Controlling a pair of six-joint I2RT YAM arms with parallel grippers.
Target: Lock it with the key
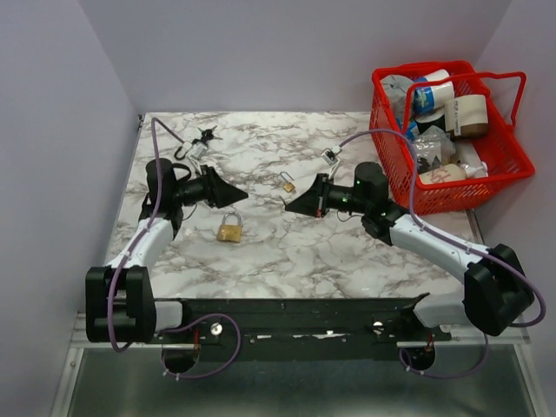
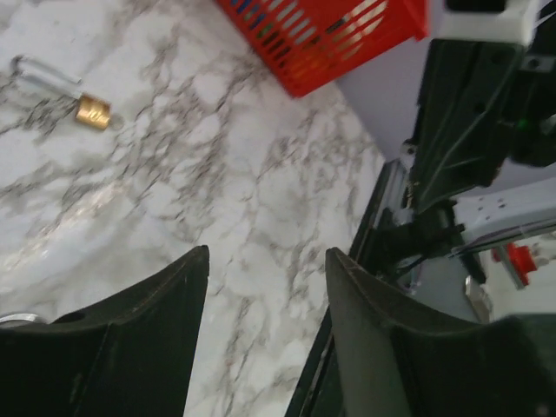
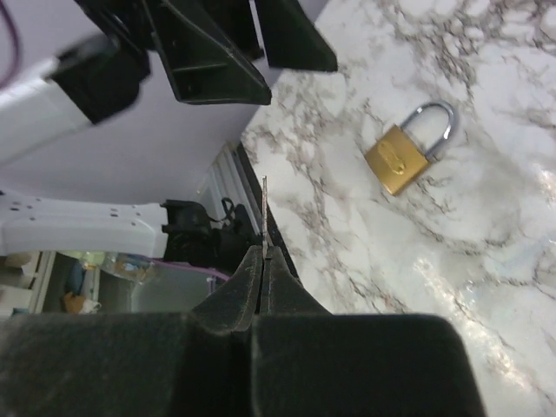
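A large brass padlock [image 1: 229,234] lies flat on the marble table; in the right wrist view its body [image 3: 397,161] and steel shackle show clearly. A smaller brass padlock with a long shackle [image 1: 288,185] lies farther back. My right gripper is shut on a thin metal piece [image 3: 264,208], seen edge-on and apparently the key, pointing out from the fingertips. In the top view it faces left, to the right of the large padlock. My left gripper is partly open and empty, above and behind the large padlock, clear of it.
A red basket [image 1: 452,195] full of bottles and bags stands at the back right. A small dark item [image 1: 207,135] lies at the back left. Bare marble lies between the grippers and toward the front edge.
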